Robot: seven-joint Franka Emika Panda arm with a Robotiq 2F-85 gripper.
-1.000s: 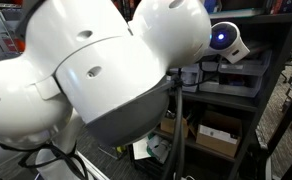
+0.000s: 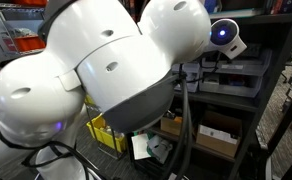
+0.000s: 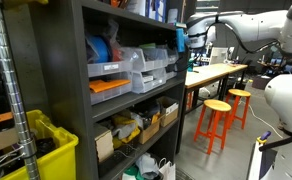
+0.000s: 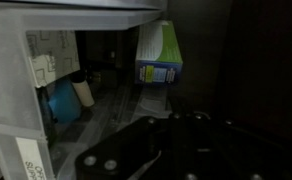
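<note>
In the wrist view my gripper is a dark shape at the lower middle. Its fingers are too dark to show whether they are open or shut, or whether anything is between them. Beyond them sits a small green, white and blue box (image 4: 158, 54). To the left is a translucent drawer (image 4: 61, 20) with a label on its front. In exterior view 1 the end of my arm is at the upper right, against the shelf's drawers (image 2: 236, 85).
A dark shelf (image 3: 86, 110) carries clear drawers (image 3: 146, 83) and cardboard boxes (image 2: 218, 133). Yellow bins (image 3: 48, 150) stand to one side. Orange stools (image 3: 214, 110) and a table (image 3: 211, 73) are at the back. Open floor (image 3: 201, 160) lies before the shelf.
The arm has moved.
</note>
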